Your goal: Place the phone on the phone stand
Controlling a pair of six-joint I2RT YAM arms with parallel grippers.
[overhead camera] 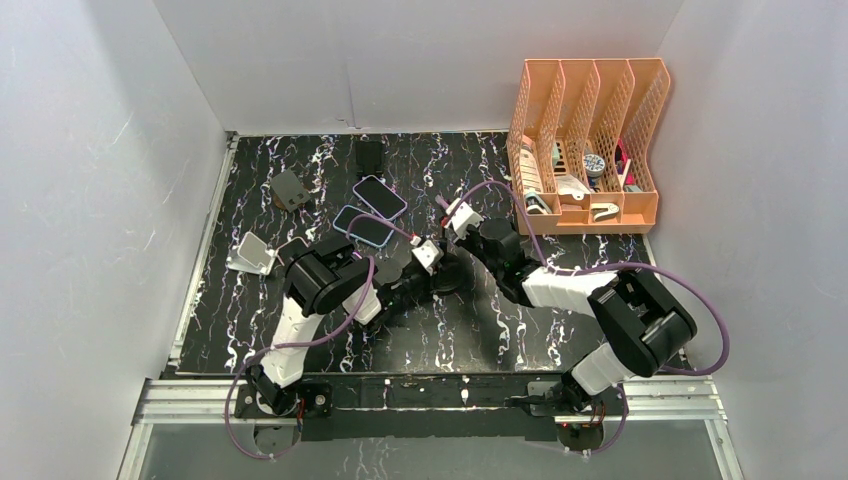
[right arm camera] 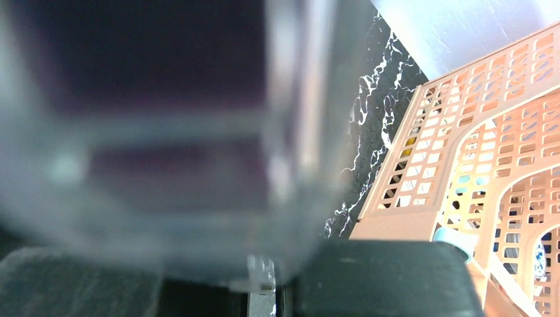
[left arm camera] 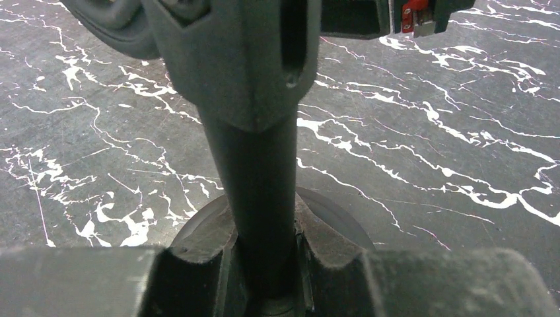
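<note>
A black phone stand with a round base (overhead camera: pixel 448 278) and an upright pole (left arm camera: pixel 254 172) fills the middle of the left wrist view. My left gripper is shut on that pole, low above the base. In the top view my right gripper (overhead camera: pixel 452 222) is beside the stand's top; in its own view a phone (right arm camera: pixel 152 79), blurred and very close, rises from its shut fingers. How the phone meets the stand's holder cannot be told clearly.
An orange organiser (overhead camera: pixel 585 212) stands at the back right. Two phones (overhead camera: pixel 380 197) (overhead camera: pixel 363 227) lie behind the left arm, with a dark stand (overhead camera: pixel 369 157), a grey stand (overhead camera: pixel 289 191) and a silver stand (overhead camera: pixel 250 257) further back and left.
</note>
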